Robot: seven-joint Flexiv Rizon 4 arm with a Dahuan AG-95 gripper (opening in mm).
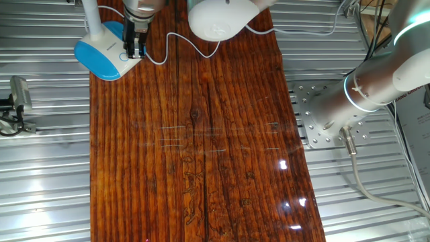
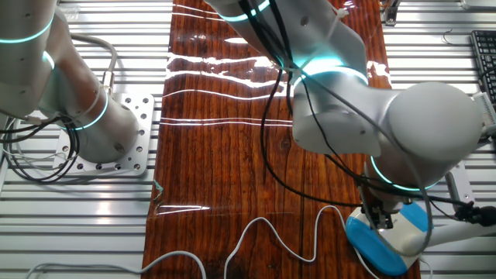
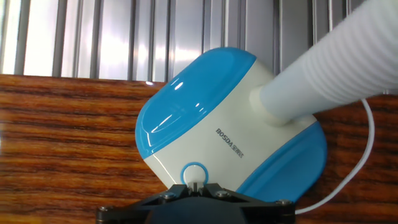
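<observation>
A lamp base [image 3: 233, 134] in blue and white, with a white post [image 3: 323, 74] rising from it, sits at one end of the wooden tabletop. Near its edge is a round button [image 3: 194, 172] ringed in blue. My gripper is shut, its fingertips together right at the near side of the button in the wrist view; nothing shows between them. Exterior view 1 has the gripper [image 1: 136, 54] pointing down over the base's right corner. Whether the tips touch the button cannot be told. In exterior view 2 the arm and cables partly cover the gripper [image 2: 378, 220].
A white cord [image 1: 171, 35] runs loosely across the wooden tabletop [image 1: 201, 148], which is otherwise bare. Slatted metal surfaces [image 1: 44, 181] flank it. The arm's base plate [image 1: 316, 117] is bolted on the right. A small metal fixture [image 1: 19, 94] stands at the left.
</observation>
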